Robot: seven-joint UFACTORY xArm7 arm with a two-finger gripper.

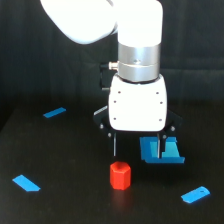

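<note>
A red hexagonal block stands on the dark table near the front centre of the camera view. My gripper hangs from the white arm just above and behind it in the picture. Its two thin dark fingers are spread apart, with nothing seen held between them. Behind the right finger lies a blue square piece, partly hidden by the gripper.
Strips of blue tape mark the table: one at the back left, one at the front left and one at the front right. Free dark table surrounds the red block.
</note>
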